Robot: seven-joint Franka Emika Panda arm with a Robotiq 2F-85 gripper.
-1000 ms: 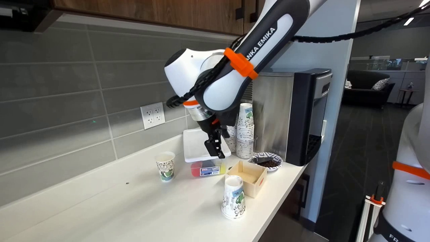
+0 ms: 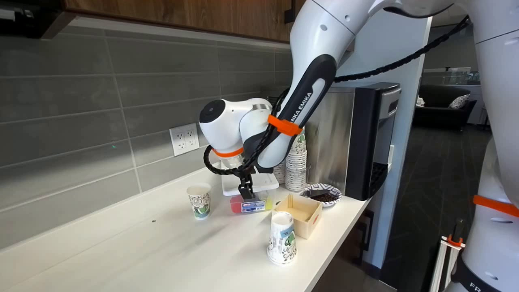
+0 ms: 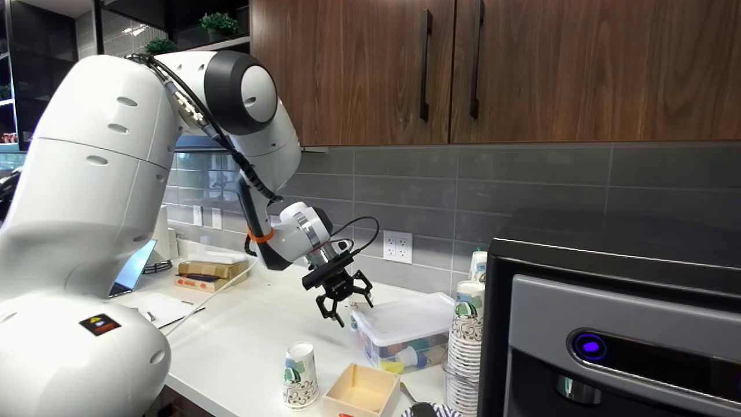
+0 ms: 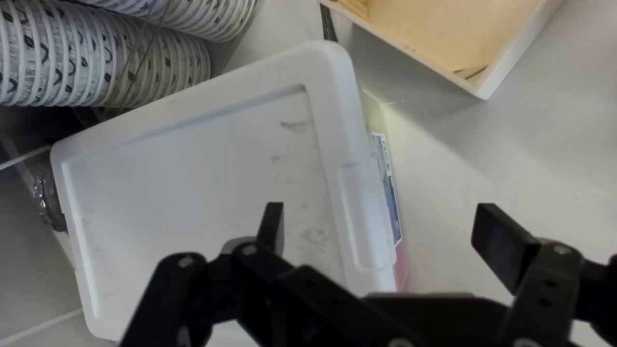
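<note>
My gripper stands open, its two black fingers wide apart with nothing held between them. In the wrist view one finger lies over the white lid of a plastic box [image 4: 196, 173], the other over bare counter. The box [image 3: 410, 319] is clear-sided, with coloured things inside, and its lid lies on top. In exterior view 2 the gripper [image 3: 350, 306] hangs above the counter beside the box's left end; whether it touches the lid cannot be told. An upside-down paper cup stack [image 2: 282, 238] and an upright paper cup [image 2: 199, 200] stand on the counter.
An open wooden box [image 2: 300, 214] sits near the counter's front edge. Behind it are a patterned bowl [image 2: 327, 194] of dark bits and tall cup stacks [image 2: 295, 168], beside a dispenser [image 2: 372, 141]. The tiled wall [image 2: 73, 121] bounds the back. Counter to the left is mostly clear.
The arm has come lower, and the gripper has shifted left in exterior view 1 to the box's front side. Its wrist has turned. The box and cups have not moved.
</note>
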